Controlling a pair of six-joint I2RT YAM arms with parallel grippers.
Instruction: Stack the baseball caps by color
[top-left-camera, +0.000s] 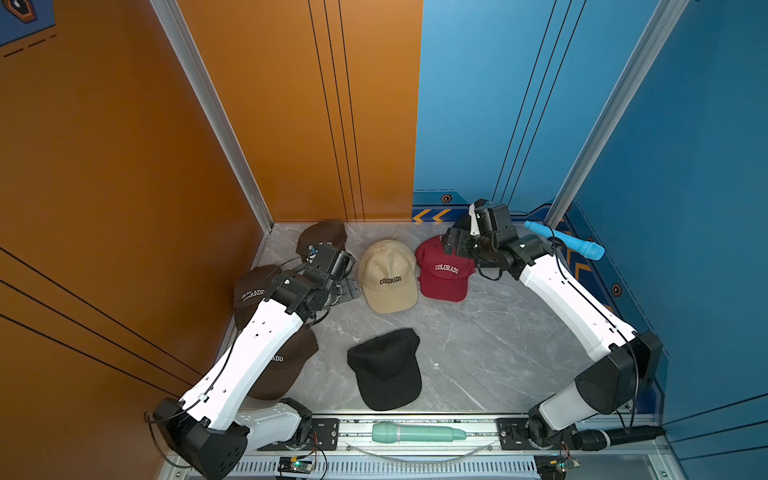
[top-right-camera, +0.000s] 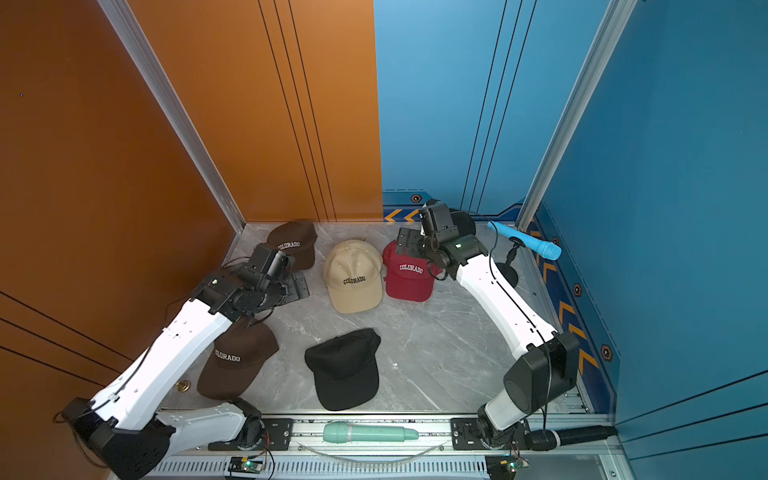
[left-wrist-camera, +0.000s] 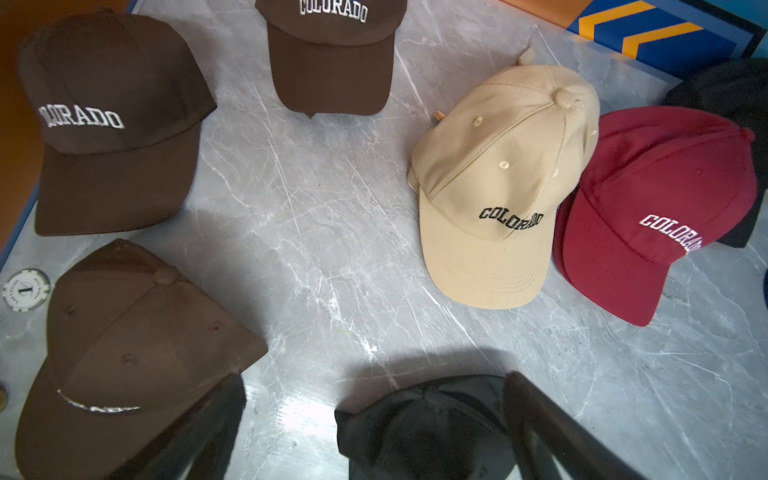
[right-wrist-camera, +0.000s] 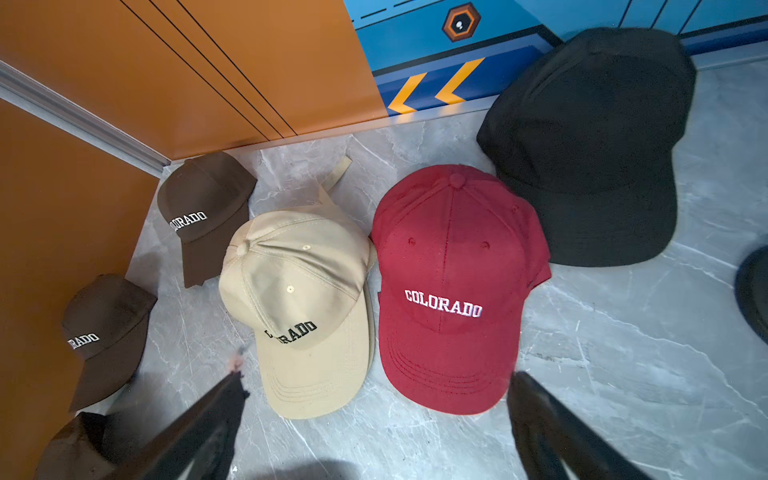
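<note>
Three brown caps lie apart on the left: one at the back (top-right-camera: 292, 242), one by the left wall (left-wrist-camera: 120, 128), one nearer the front (top-right-camera: 237, 360). A beige cap (top-left-camera: 388, 276) touches a red cap (top-left-camera: 445, 268) at the back middle. One black cap (right-wrist-camera: 596, 152) sits behind the red cap's right side; another black cap (top-left-camera: 386, 368) lies near the front edge. My left gripper hovers open above the table between the brown caps and the beige one. Over the red cap my right gripper is open. Both are empty.
A light-blue tube (top-left-camera: 564, 240) rests by the right wall. Poker chips, one white (left-wrist-camera: 26, 289), lie beside the brown caps at the left edge. Clear table spreads across the front right. A green tube (top-left-camera: 416, 433) lies on the front rail.
</note>
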